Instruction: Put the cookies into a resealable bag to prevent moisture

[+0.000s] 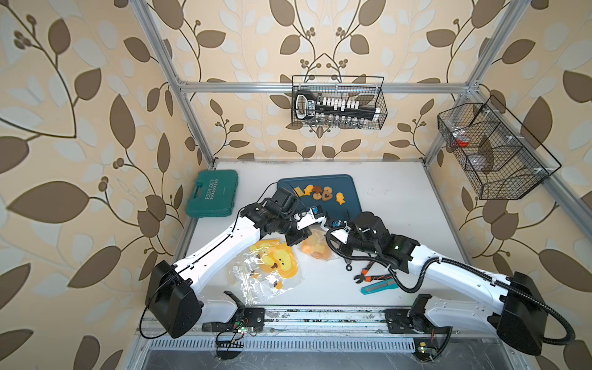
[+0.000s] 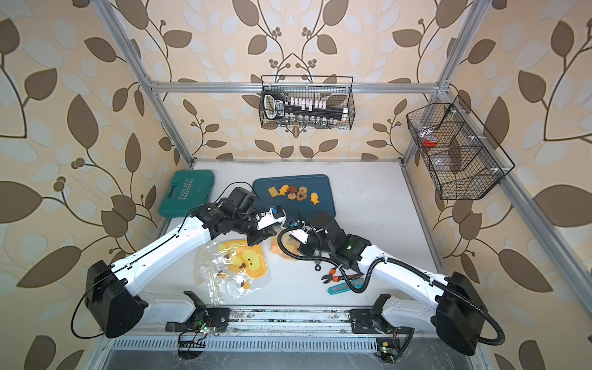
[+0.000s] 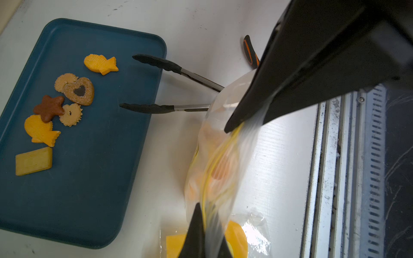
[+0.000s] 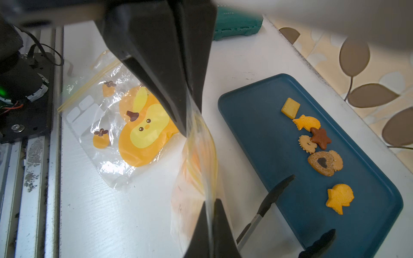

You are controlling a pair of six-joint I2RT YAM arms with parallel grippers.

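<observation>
A milky resealable bag (image 3: pixel 215 172) with a yellow zip strip stands on the table, its upper rim drawn narrow; orange cookie shapes show through its side. My left gripper is shut on the bag's rim. Close by, across the mouth, my right gripper is shut; the rim film runs down to its fingertips, and I cannot tell whether any is pinched there. Several cookies lie on the dark blue tray (image 1: pixel 283 181), among them a brown star cookie (image 4: pixel 320 137), a heart cookie (image 4: pixel 320 163) and a fish-shaped cookie (image 3: pixel 101 64).
A flat printed bag (image 1: pixel 271 265) lies front left. Black-tipped tongs (image 3: pixel 163 108) rest partly over the tray. Orange-handled pliers (image 1: pixel 370 278) and a teal tool (image 1: pixel 379 286) lie front right. A green case (image 1: pixel 212 193) sits back left; the back right is clear.
</observation>
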